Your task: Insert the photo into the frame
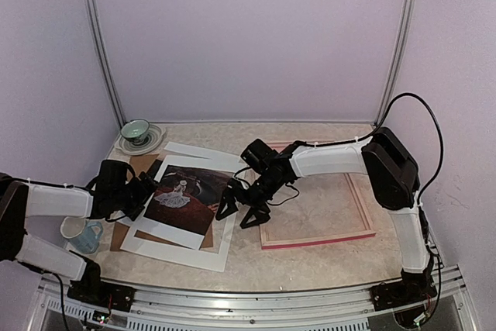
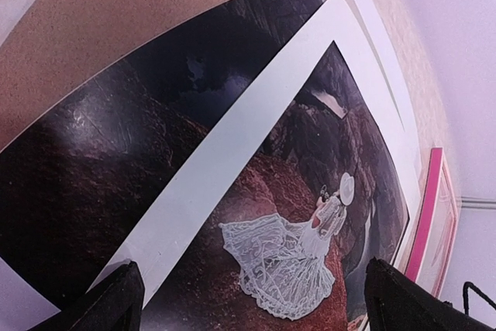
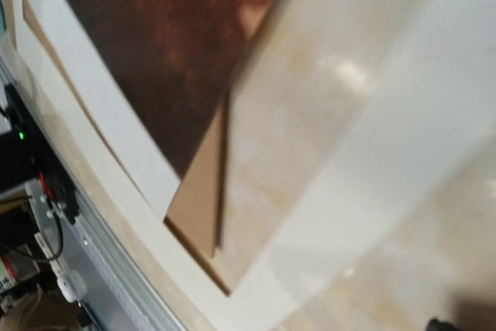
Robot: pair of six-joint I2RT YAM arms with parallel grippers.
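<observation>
The photo [image 1: 182, 198], a dark red print with a pale-dressed figure, lies on the left of the table. A white mat with a cut-out window [image 1: 174, 255] is beneath it, its right strip [image 3: 341, 184] clear of the photo in the right wrist view. My left gripper [image 1: 147, 189] stands open over the photo's left side; its fingers [image 2: 116, 300] frame the picture's lower part in its wrist view. Also open, my right gripper [image 1: 239, 217] is at the mat's right strip; whether it touches cannot be told. The pink-edged frame [image 1: 318, 243] lies to the right, partly under the right arm.
A brown board [image 3: 203, 191] and a dark sheet [image 2: 85, 160] lie partly beneath the photo and mat. Behind left stands a green bowl [image 1: 136, 130] on a plate [image 1: 159, 139]; a blue mug [image 1: 81, 234] is front left. Bare table lies in front of the frame.
</observation>
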